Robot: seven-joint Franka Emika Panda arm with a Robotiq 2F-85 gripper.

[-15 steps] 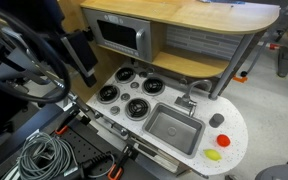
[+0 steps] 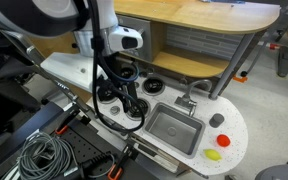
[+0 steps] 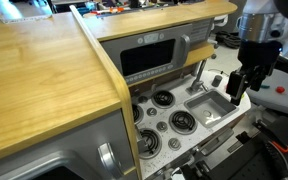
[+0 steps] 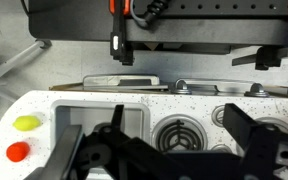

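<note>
My gripper (image 2: 119,90) hangs over the toy stove, its fingers open and nothing held. In the second exterior view the gripper (image 3: 254,97) stands at the right, above the front of the counter. The wrist view has the two dark fingers (image 4: 117,122) wide apart, with a black coil burner (image 4: 180,134) seen between them. A red round object (image 2: 223,142) and a yellow lemon-shaped object (image 2: 212,155) lie on the counter to the right of the sink (image 2: 174,130). A small dark cup (image 2: 216,120) stands behind them.
A grey microwave (image 3: 154,57) sits below the wooden shelf (image 3: 154,20) at the back. The faucet (image 2: 192,92) rises behind the sink. Coiled cable (image 2: 46,157) lies in front of the counter. The sink basin looks empty.
My arm has swung from the left foreground in over the stove, its gripper turning downward and now covering part of the burners. The objects on the counter have stayed put.
</note>
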